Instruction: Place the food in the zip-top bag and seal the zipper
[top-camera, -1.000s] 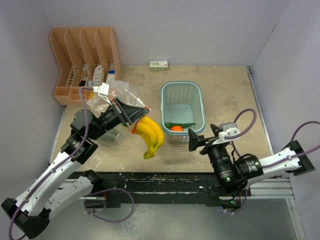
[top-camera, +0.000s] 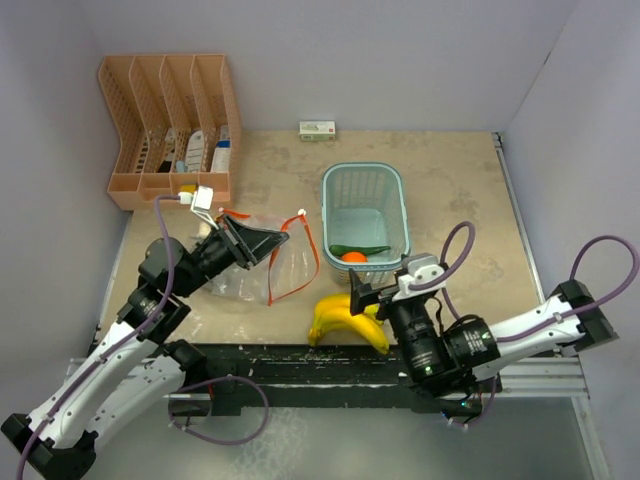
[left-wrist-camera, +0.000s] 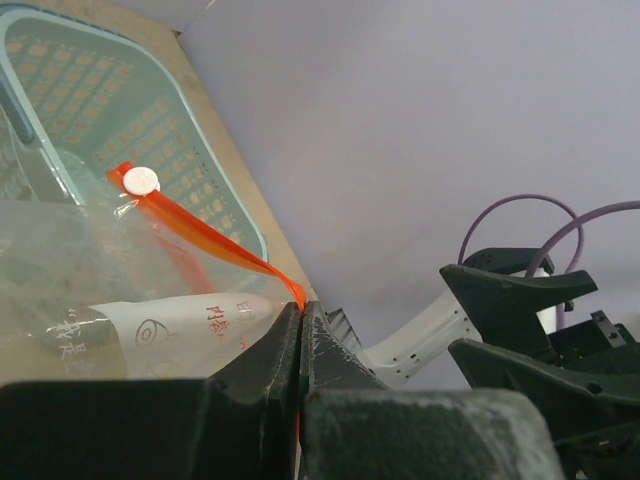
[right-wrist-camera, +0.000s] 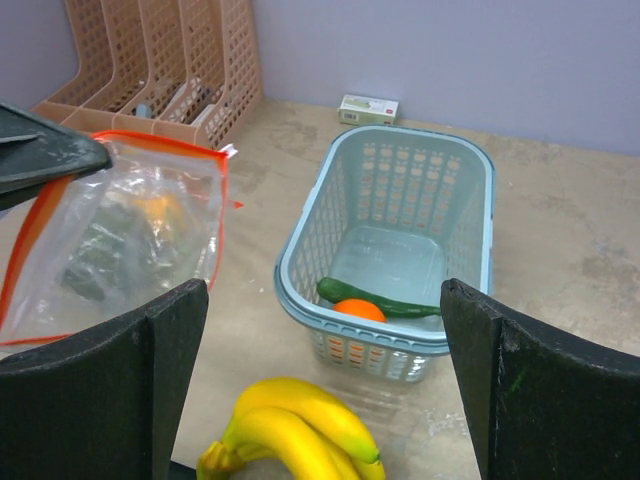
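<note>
The clear zip top bag (top-camera: 290, 265) with its orange zipper edge stands with its mouth spread towards the right. My left gripper is shut on the orange edge, which runs into its fingertips. Through the film in the right wrist view, dim green and orange shapes show inside the bag (right-wrist-camera: 195, 235). A bunch of yellow bananas (top-camera: 345, 320) is near the table's front edge, right of the bag and outside it. Over it my right gripper stands open, nothing between its fingers. A green cucumber (right-wrist-camera: 385, 302) and an orange (right-wrist-camera: 359, 309) lie in the pale green basket (right-wrist-camera: 490, 230).
An orange-tan compartment rack (top-camera: 120, 150) stands at the back left, holding several items. A small box (top-camera: 317, 130) rests by the back wall. Bare table (top-camera: 450, 190) lies right of the basket. A dark strip (top-camera: 290, 365) runs along the table's front.
The bananas were at the bag's mouth and are now farther right, near the front edge. The right gripper swung left. The bag's mouth has opened out and shifted.
</note>
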